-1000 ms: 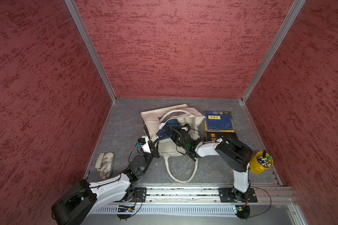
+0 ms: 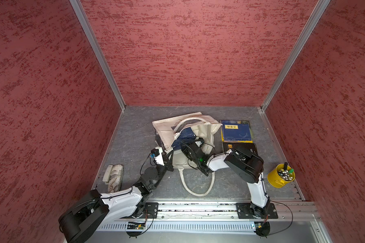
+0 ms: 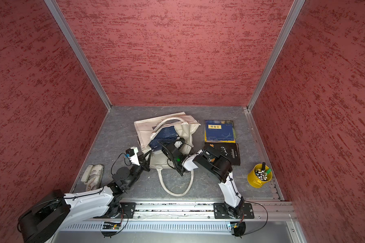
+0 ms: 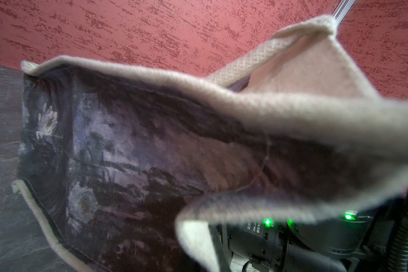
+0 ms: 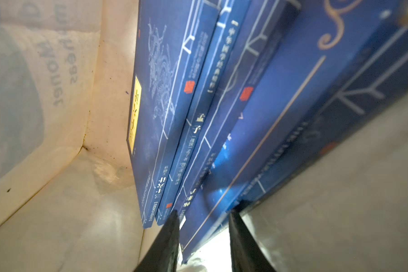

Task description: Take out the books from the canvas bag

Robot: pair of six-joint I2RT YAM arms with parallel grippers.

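Note:
The canvas bag (image 2: 186, 162) lies open at mid-table, its handles toward back and front. Several blue books (image 5: 167, 117) lean side by side inside it in the right wrist view. Reaching into the bag, my right gripper is shut on the lower end of a blue book (image 5: 213, 210), with its fingers (image 5: 167, 242) on either side. At the bag's left edge, my left gripper (image 2: 170, 159) is shut. The bag's dark-lined cloth (image 4: 122, 149) fills the left wrist view and the fingertips do not show there, so whether cloth lies between them is unclear.
A blue book (image 2: 239, 131) and a black book (image 2: 241, 147) lie flat right of the bag. A yellow bucket (image 2: 275, 179) of pens stands at the far right, a pale shoe-like object (image 2: 115, 177) at the left. Bare table lies left of the bag.
The right arm has shifted slightly left and toward the front, its gripper still inside the bag. My left gripper and the bag's left edge have moved slightly right.

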